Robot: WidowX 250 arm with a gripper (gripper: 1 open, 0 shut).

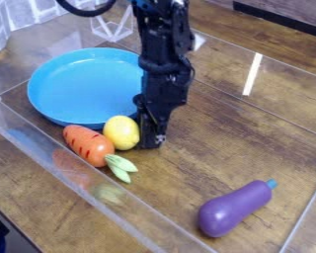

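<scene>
My black gripper (150,133) is low over the table, just right of a yellow lemon-like toy (121,132), close against it or touching; its fingers are dark and partly hidden, so their opening is unclear. An orange carrot toy (88,144) with pale green leaves lies just left and below the yellow toy. A blue plate (59,87) sits behind them at the left. A purple eggplant toy (231,209) lies apart at the lower right.
A clear acrylic edge (68,181) runs diagonally along the lower left. The wooden table (243,128) is bare to the right of my gripper and around the eggplant.
</scene>
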